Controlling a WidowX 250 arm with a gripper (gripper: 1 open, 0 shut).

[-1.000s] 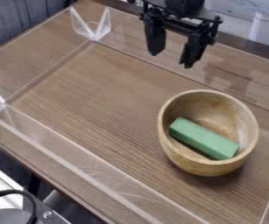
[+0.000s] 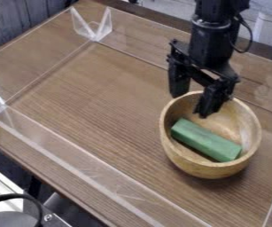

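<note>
A wooden bowl sits on the right part of the wooden table, with a green block lying tilted inside it. The black gripper hangs from the top of the view over the back of the bowl, its fingers open and pointing down, one near the bowl's back rim. Nothing shows between them.
The wooden tabletop is clear to the left. Clear plastic strips and corner pieces line its edges. Some grey and dark hardware shows at the bottom left corner.
The gripper has moved down and toward the viewer, from above the back of the table to over the bowl. The bowl and green block have not moved.
</note>
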